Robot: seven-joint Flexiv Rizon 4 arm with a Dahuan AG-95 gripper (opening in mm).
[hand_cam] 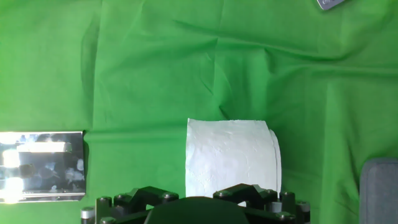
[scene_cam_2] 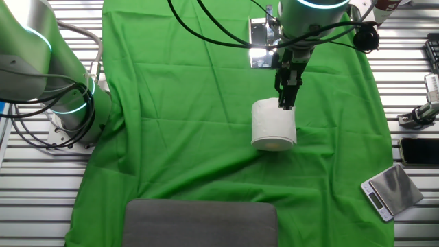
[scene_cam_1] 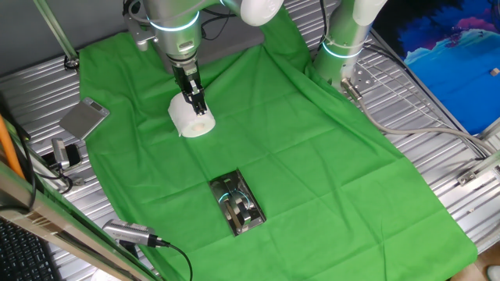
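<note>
A white paper roll lies on its side on the green cloth, one round end showing in both exterior views. My gripper points down at the roll, its fingertips overlapping the roll in those views. Whether they touch it is unclear. In the wrist view, only the black linkages show along the bottom edge, partly over the roll, and the fingertips are hidden. The gap between the fingers cannot be made out. A shiny metal holder sits apart from the roll.
The green cloth is wrinkled, with wide bare areas around the roll. A small scale stands beside the cloth. A dark grey pad lies at one edge, and the base of my own arm rises nearby.
</note>
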